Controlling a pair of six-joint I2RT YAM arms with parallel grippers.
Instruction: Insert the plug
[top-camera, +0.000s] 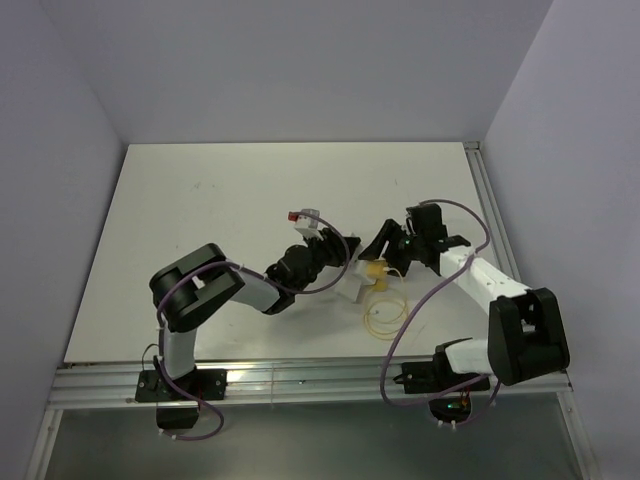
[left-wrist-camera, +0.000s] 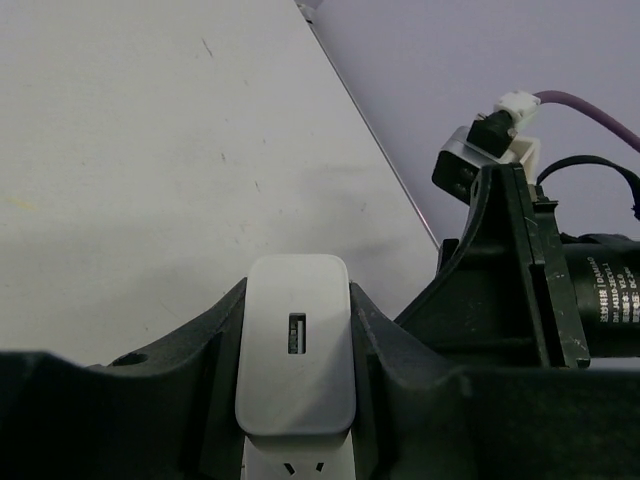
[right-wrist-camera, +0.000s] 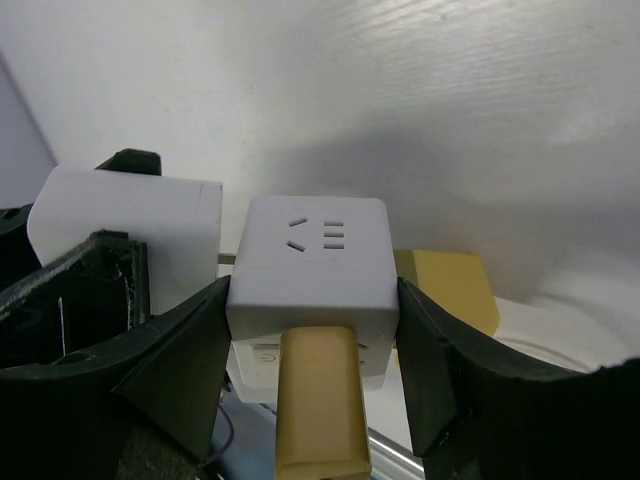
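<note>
My left gripper is shut on a white block (left-wrist-camera: 297, 390) with a small dark slot in its face; a part with socket slits shows just below it. In the right wrist view, this white piece (right-wrist-camera: 150, 225) is at the left, between the left black fingers. My right gripper is shut on a white cube (right-wrist-camera: 315, 240) with socket slits on its face. A yellow plug (right-wrist-camera: 320, 390) stands at its near side. Between the two white pieces is a narrow gap with a thin brownish piece in it. Whether they join cannot be told.
Another yellow piece (right-wrist-camera: 455, 285) sits beside the cube's right side. A loop of yellow cable (top-camera: 385, 318) lies below the grippers. The white table (top-camera: 220, 190) is clear at the left and back; a metal rail (top-camera: 300, 370) runs along its front.
</note>
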